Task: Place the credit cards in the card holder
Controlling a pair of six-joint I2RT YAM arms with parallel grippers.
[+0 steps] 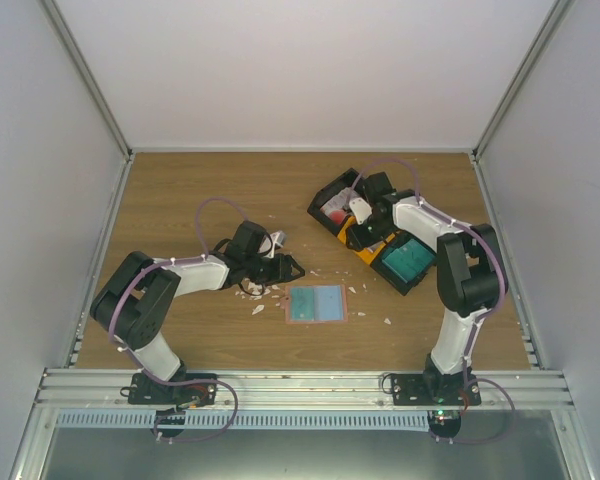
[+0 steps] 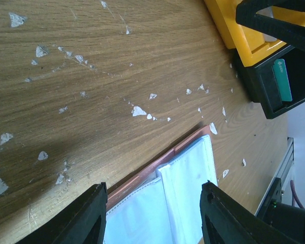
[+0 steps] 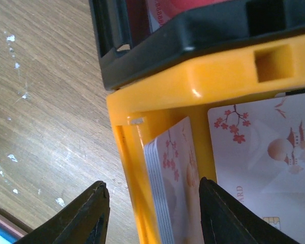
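Note:
The card holder (image 1: 327, 303) lies spread flat at the table's front middle, its left half teal-toned and its right half pale blue. Its brown edge and light-blue pockets (image 2: 187, 178) fill the lower part of the left wrist view. My left gripper stands open near it, nothing between its fingers. White flower-printed cards (image 3: 264, 152) lie in the yellow bin (image 3: 131, 173). Against that bin's wall leans a stack of the same cards (image 3: 168, 193). My right gripper is open over this stack, with fingers apart and not closed on it.
A black bin (image 1: 320, 205) with red cards adjoins the yellow one at the back. Another black bin (image 1: 393, 285) with teal cards (image 1: 410, 259) adjoins its front. Pale flakes are scattered on the wood. The table's left rear is clear.

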